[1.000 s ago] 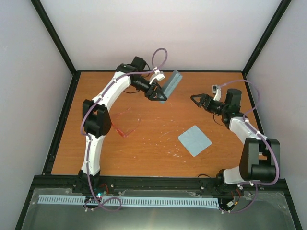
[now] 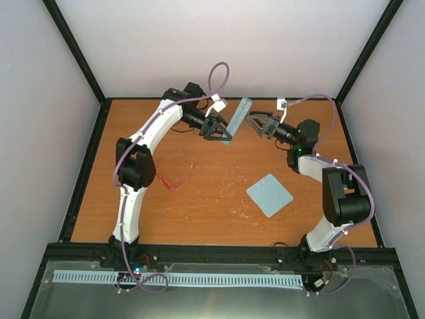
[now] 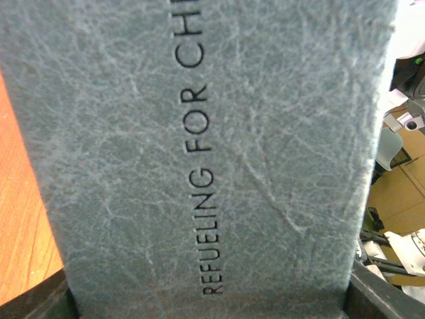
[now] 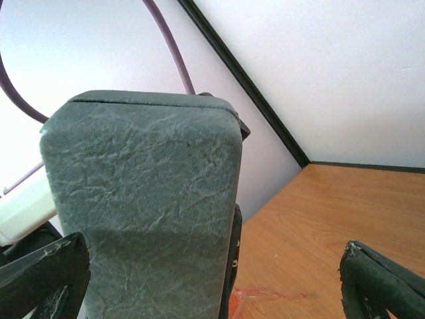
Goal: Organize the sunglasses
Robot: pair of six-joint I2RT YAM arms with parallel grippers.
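Observation:
A grey-green sunglasses case [image 2: 236, 119] is held up by my left gripper [image 2: 218, 130], shut on it; its lettered face [image 3: 206, 159] fills the left wrist view. My right gripper [image 2: 256, 122] is open just right of the case, and in the right wrist view the case's end [image 4: 139, 199] stands between and beyond its fingers. Red-framed glasses [image 2: 171, 179] lie on the table at left of centre, with a faint outline in the top view.
A pale grey cloth square [image 2: 269, 195] lies on the right middle of the wooden table [image 2: 199, 219]. The near middle of the table is clear, with walls around it.
My right gripper has moved left and up toward the case. The left gripper and case have shifted only slightly, the case looking more edge-on.

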